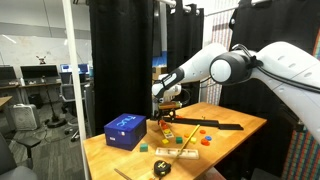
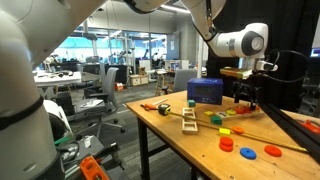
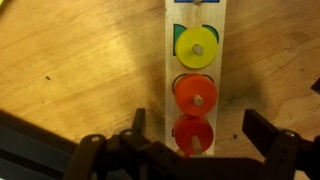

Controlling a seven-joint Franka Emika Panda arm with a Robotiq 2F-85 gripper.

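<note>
In the wrist view, my gripper is open above a wooden pegboard (image 3: 200, 70), its dark fingers (image 3: 128, 150) apart on either side of the board. A red disc (image 3: 193, 135) lies between the fingertips from this angle, a wooden peg rising through it. Just above it in that view sit an orange-red disc (image 3: 196, 95) and a yellow disc (image 3: 196, 47), each on its own peg. Whether the fingers touch the red disc I cannot tell. From the side, the gripper (image 1: 160, 108) is small over the far part of the table.
A blue box (image 1: 126, 130) stands at the table's left. Loose red discs (image 2: 226, 144), a blue disc (image 2: 272, 151) and a yellow stick (image 2: 265, 140) lie around. An empty wooden rack (image 1: 177, 153) is near the front edge. A long dark bar (image 1: 215, 126) lies behind.
</note>
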